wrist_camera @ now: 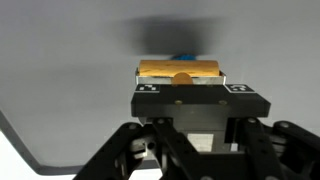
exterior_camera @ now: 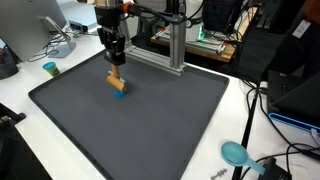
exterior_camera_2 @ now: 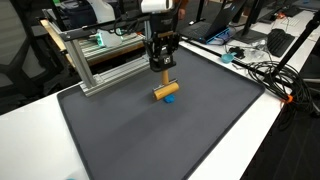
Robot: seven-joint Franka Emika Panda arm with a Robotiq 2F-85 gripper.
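Observation:
A wooden mallet (exterior_camera: pixel 116 83) hangs head down, its handle upright, with my gripper (exterior_camera: pixel 113 65) shut on the handle. In exterior view 2 the mallet's cylindrical head (exterior_camera_2: pixel 166 91) lies crosswise just over a small blue object (exterior_camera_2: pixel 169 99) on the dark mat. Whether head and blue object touch, I cannot tell. In the wrist view the head (wrist_camera: pixel 163 69) stretches across no wider than my gripper, and a sliver of the blue object (wrist_camera: pixel 184 57) shows past its edge. Much of the blue object is hidden by the head.
The dark mat (exterior_camera: pixel 150 120) is mostly clear around the mallet. A metal frame (exterior_camera_2: pixel 115 76) borders the mat at the back. A teal round item (exterior_camera: pixel 235 154) lies off the mat at the right, and a green cup (exterior_camera: pixel 51 69) stands off it at the left.

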